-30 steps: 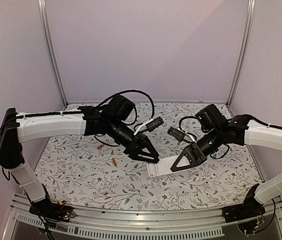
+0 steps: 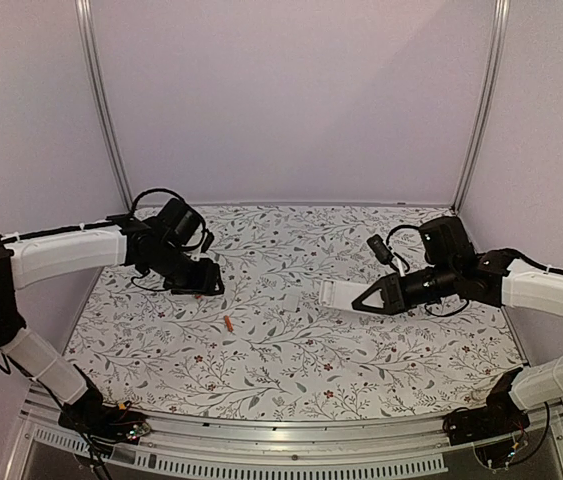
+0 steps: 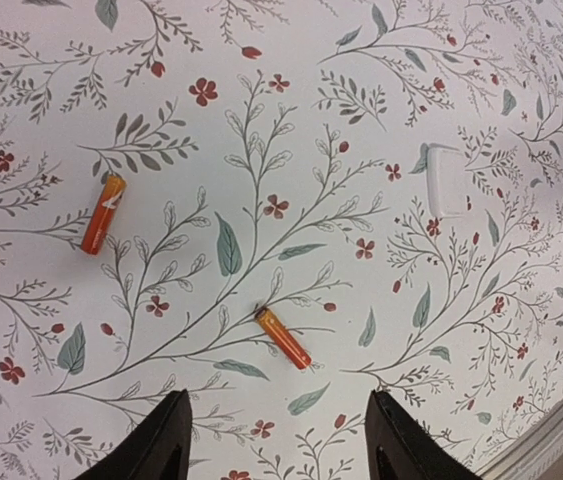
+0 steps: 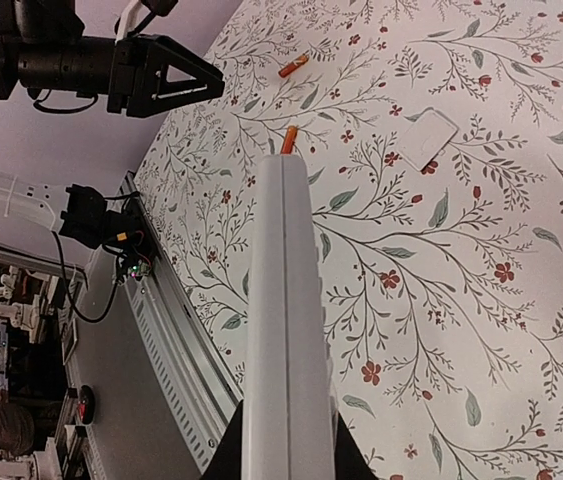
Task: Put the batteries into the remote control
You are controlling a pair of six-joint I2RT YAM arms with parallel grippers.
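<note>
My right gripper [image 2: 381,298] is shut on the white remote control [image 2: 341,294], which fills the middle of the right wrist view [image 4: 286,310]. My left gripper [image 2: 209,280] hovers at the left, its fingers apart with nothing between them. Below it lie two orange batteries, one [image 3: 103,214] upper left and another [image 3: 282,336] lower middle in the left wrist view; one also shows in the top view [image 2: 228,324]. A small white cover [image 3: 446,181] lies flat on the table, right of the batteries.
The floral table [image 2: 261,370] is mostly clear. A metal rail [image 2: 291,428] runs along the front edge, and pale walls stand at the back and sides.
My left gripper has moved away from the remote to the left, over the batteries. My right gripper, holding the remote, has moved slightly up and right.
</note>
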